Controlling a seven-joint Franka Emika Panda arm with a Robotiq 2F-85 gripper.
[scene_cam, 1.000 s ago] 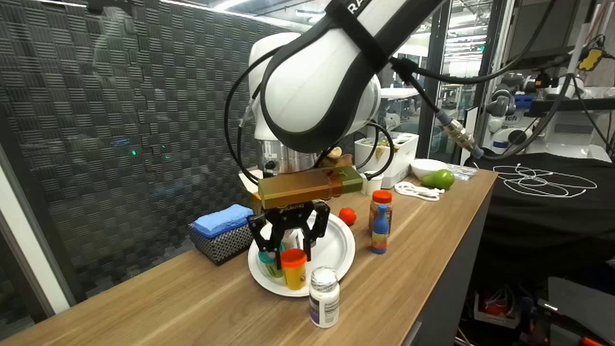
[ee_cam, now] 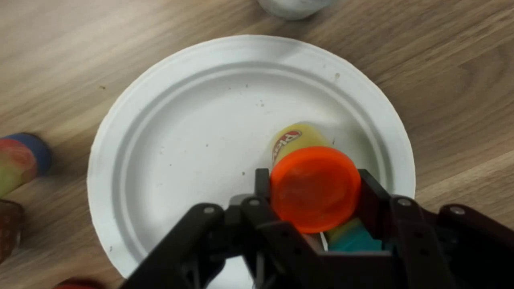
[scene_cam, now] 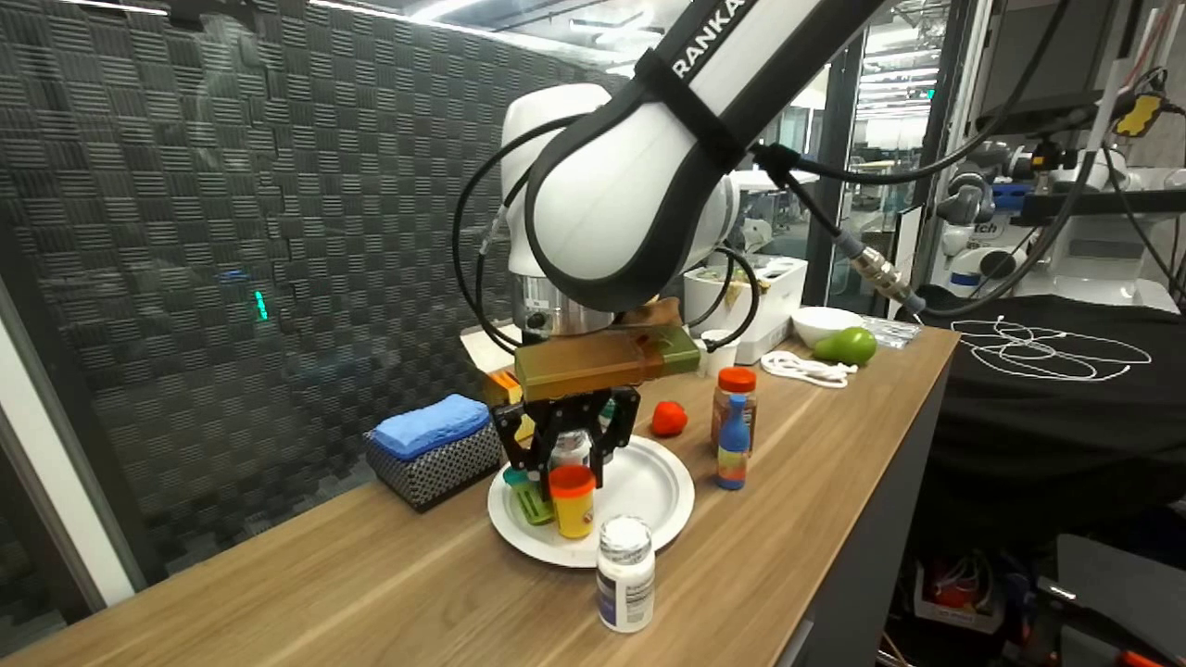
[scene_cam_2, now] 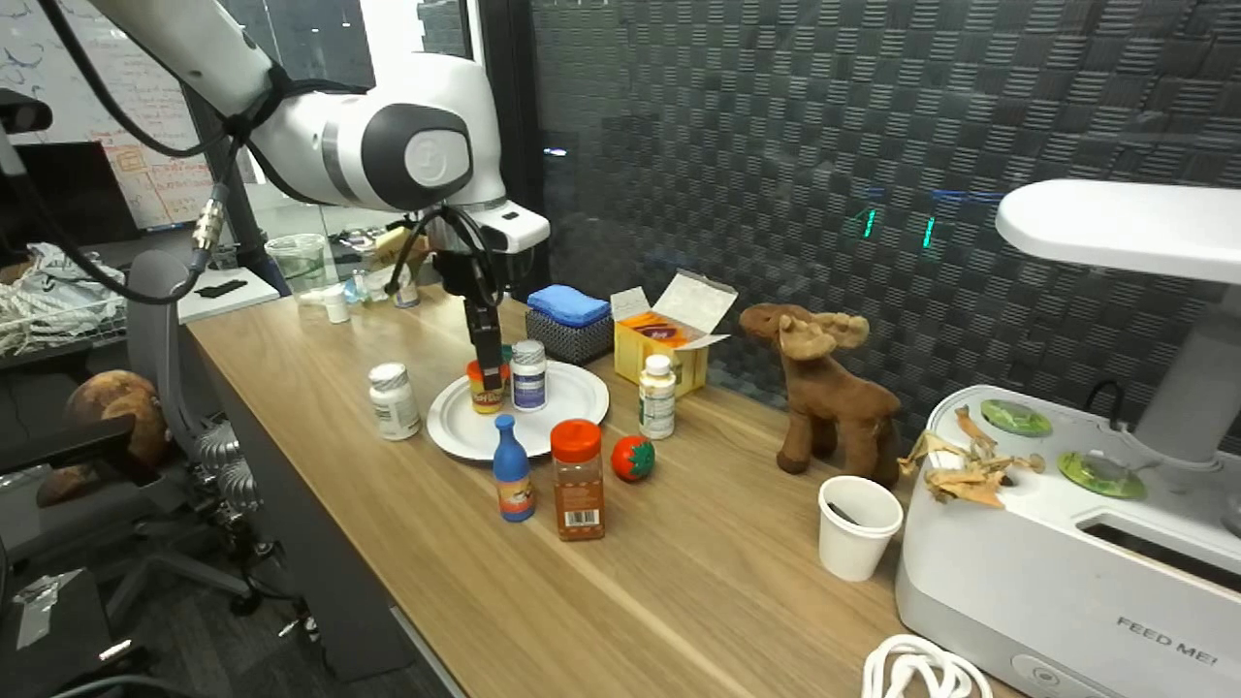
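A yellow tub with an orange lid is at the front of the white plate. My gripper is shut on this tub, with one finger on each side of the lid. Whether the tub's base touches the plate I cannot tell. Beside it a green tub with a teal lid leans over; in the wrist view its teal lid is partly hidden under my fingers. A white bottle with a purple label also stands on the plate, close behind the gripped tub.
Another white bottle stands just off the plate's front edge. A blue bottle, a red-lidded jar, a toy tomato and a further pill bottle surround the plate. A box with blue cloth sits along the wall.
My gripper and the orange-lidded tub have moved slightly up and right in exterior view 1. The plate has shifted a little to the right, and the green tub has gone from upright to leaning.
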